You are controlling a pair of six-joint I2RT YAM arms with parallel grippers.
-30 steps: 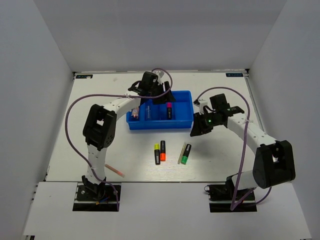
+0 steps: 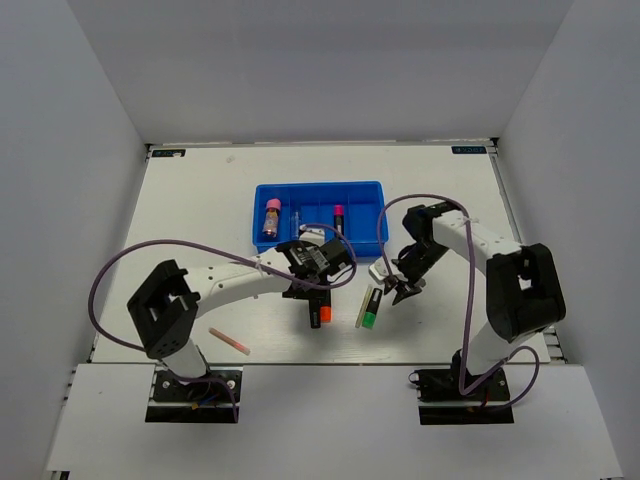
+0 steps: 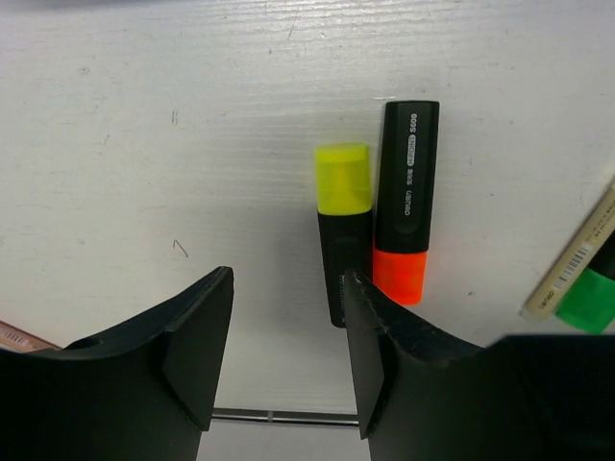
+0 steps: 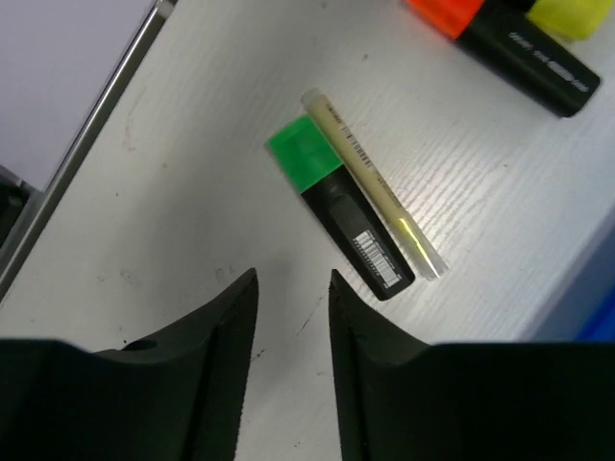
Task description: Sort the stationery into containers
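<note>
My left gripper is open above the yellow highlighter and the orange highlighter, which lie side by side. My right gripper is open near the green highlighter and a pale slim stick lying beside it. The blue divided box holds a pink-capped bottle, a clear slim item and a pink-capped marker.
A pinkish stick lies alone at the front left of the white table. The back and far right of the table are clear.
My left gripper has come from over the blue box down toward the front, above the yellow and orange highlighters. The right arm has shifted slightly, its gripper toward the green highlighter.
</note>
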